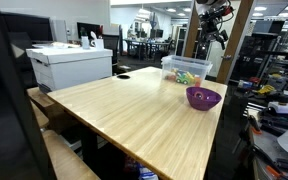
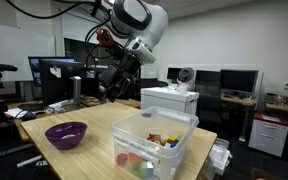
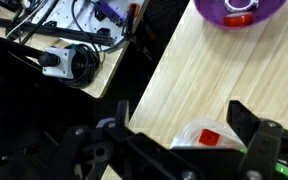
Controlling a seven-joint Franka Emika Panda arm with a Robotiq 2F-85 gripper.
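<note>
My gripper is open in the wrist view, its dark fingers wide apart with the table and part of the clear bin showing between them. A purple bowl [image 1: 204, 97] sits near the table's edge; the wrist view shows a red piece [image 3: 239, 20] and a pale ring-like item inside. Nearby stands a clear plastic bin [image 2: 158, 124], with several small coloured items at its bottom. In exterior view 2 the gripper [image 2: 111, 92] hangs above the table, between bowl and bin. Part of the bin lies below the fingers in the wrist view, with a red item [image 3: 209, 137] showing through.
The wooden table [image 1: 134, 105] is mostly bare, with wide free room away from the bowl. A small dark object [image 1: 123, 76] lies at its far edge. White cabinets [image 1: 74, 68] stand behind. Cables and a black stand [image 3: 79, 60] are beside the table.
</note>
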